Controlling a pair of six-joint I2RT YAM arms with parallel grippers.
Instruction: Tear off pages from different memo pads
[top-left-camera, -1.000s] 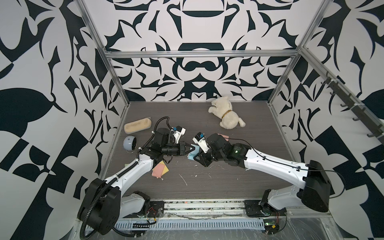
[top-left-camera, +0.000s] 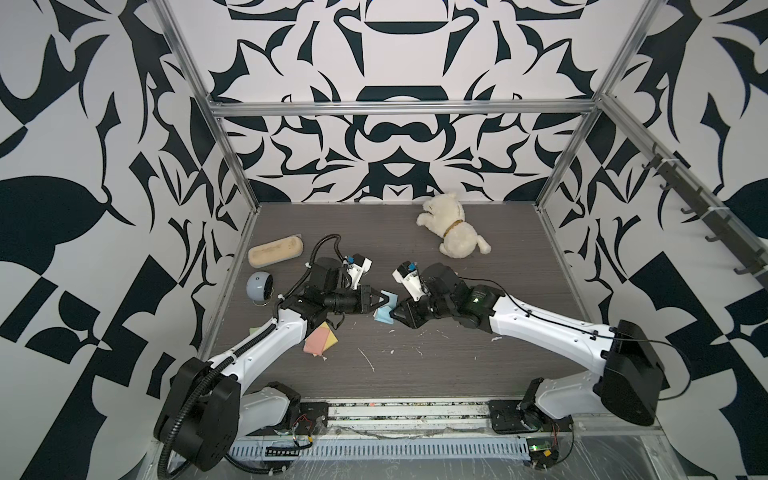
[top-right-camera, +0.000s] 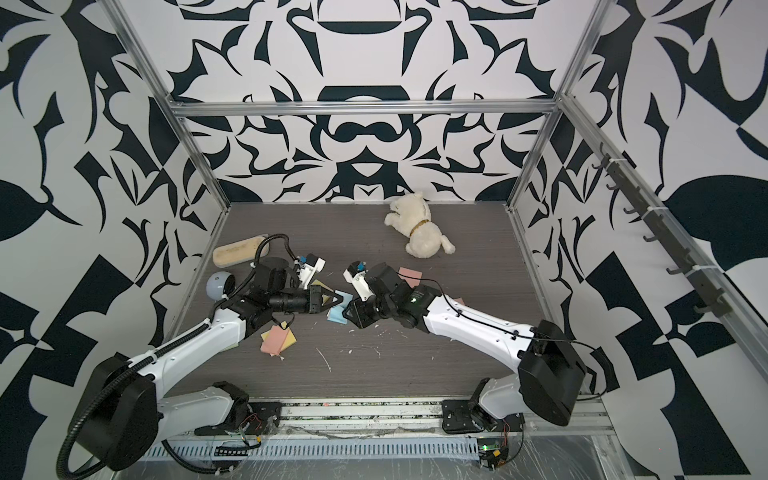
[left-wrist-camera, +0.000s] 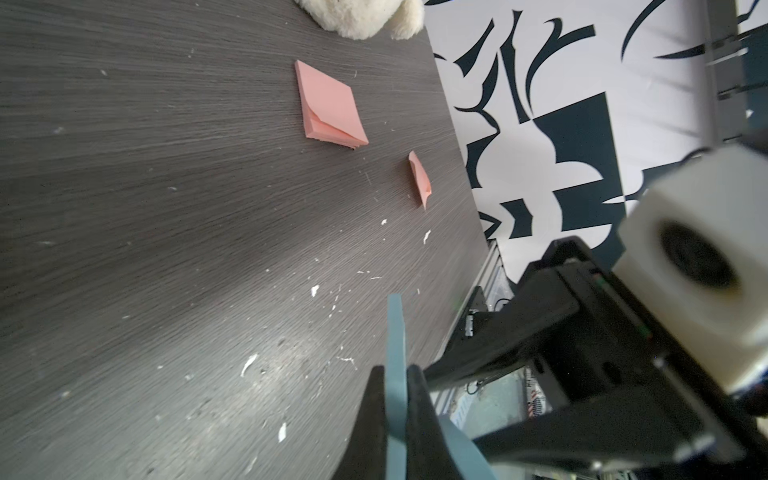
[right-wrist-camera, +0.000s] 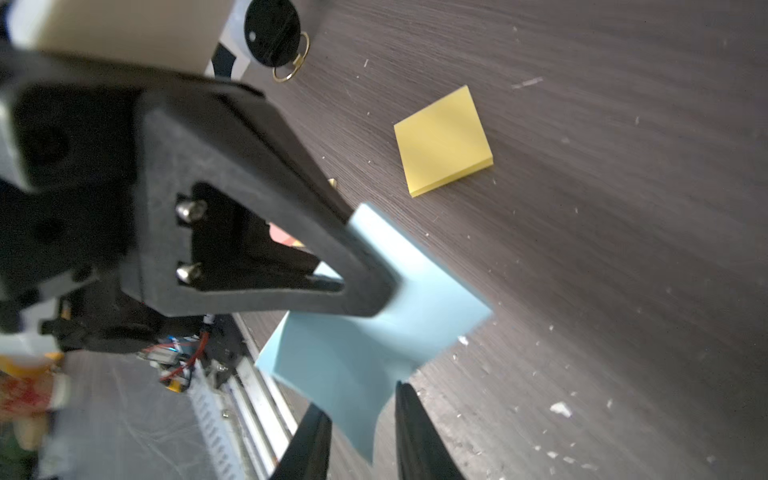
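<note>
My left gripper (top-left-camera: 379, 299) is shut on a light blue memo pad (top-right-camera: 337, 310), held edge-on between its fingers in the left wrist view (left-wrist-camera: 396, 352). My right gripper (top-left-camera: 400, 314) is beside it at the pad's right; in the right wrist view its fingers are at the blurred lower part of the blue paper (right-wrist-camera: 344, 360), and whether they grip it is unclear. A yellow pad (right-wrist-camera: 442, 141) and a pink pad (left-wrist-camera: 330, 104) lie on the table, with a loose pink sheet (left-wrist-camera: 420, 180). More pink and yellow pads (top-left-camera: 317, 340) lie at front left.
A white plush dog (top-left-camera: 454, 228) lies at the back right. A beige oblong object (top-left-camera: 274, 251) and a grey round object (top-left-camera: 258, 286) are at the left. The dark tabletop (top-left-camera: 512, 352) is mostly clear at the back centre and front right.
My right gripper has shifted slightly to the right and toward the back in the top left view. The left arm looks unchanged.
</note>
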